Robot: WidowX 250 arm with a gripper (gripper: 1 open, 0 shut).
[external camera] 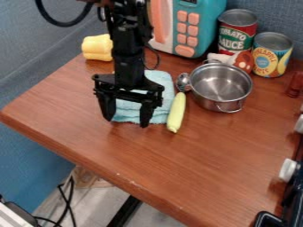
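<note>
My black gripper (126, 113) hangs low over a light blue cloth (159, 83) on the wooden table, its fingers apart and pointing down at the cloth. Whether anything is between them is hard to tell. A pale yellow corn cob (176, 112) lies just right of the cloth, and a steel pot (221, 82) stands further right.
Behind are a yellow object (97, 46), a teal toy appliance (182, 19), cans (236, 28) and a red-white item (236, 60). Black equipment (279, 207) lines the right edge. The table's front is bare (178, 173).
</note>
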